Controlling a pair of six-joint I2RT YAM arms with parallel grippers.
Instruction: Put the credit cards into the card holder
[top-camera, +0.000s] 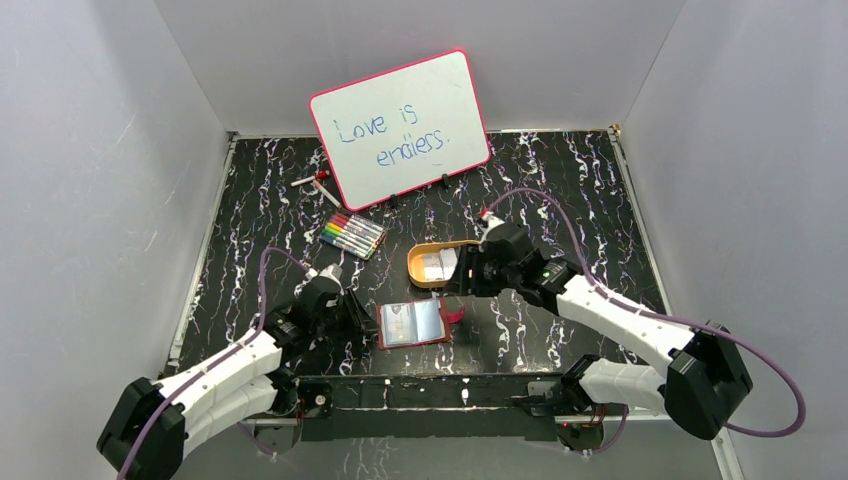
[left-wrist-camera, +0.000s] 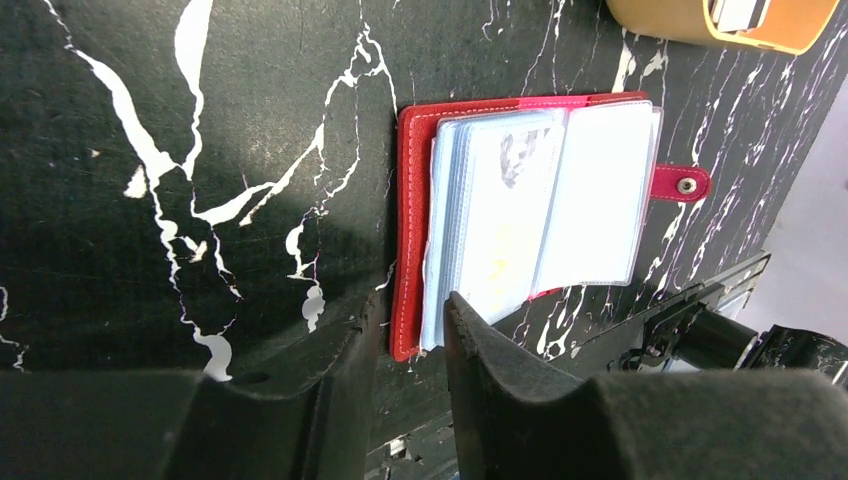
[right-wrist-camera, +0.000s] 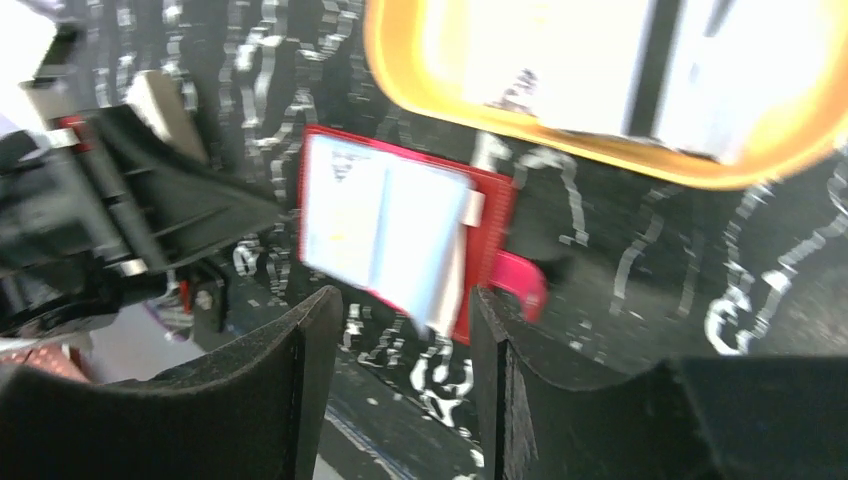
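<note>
The red card holder (top-camera: 412, 323) lies open near the table's front, showing clear sleeves (left-wrist-camera: 590, 195) and its snap strap (left-wrist-camera: 680, 182). A yellow tray (top-camera: 417, 262) behind it holds light-coloured cards (right-wrist-camera: 570, 60). My left gripper (top-camera: 360, 318) is just left of the holder; in its wrist view the fingers stand a little apart at the holder's left edge, its near-left corner seen between them. My right gripper (top-camera: 456, 272) hangs over the tray's right part, open and empty, its fingertips apart in the right wrist view, which is blurred.
A whiteboard (top-camera: 400, 130) reading "Love is endless." lies at the back, with loose markers (top-camera: 328, 195) and a pack of coloured markers (top-camera: 352, 234) left of the tray. The table's right side is clear.
</note>
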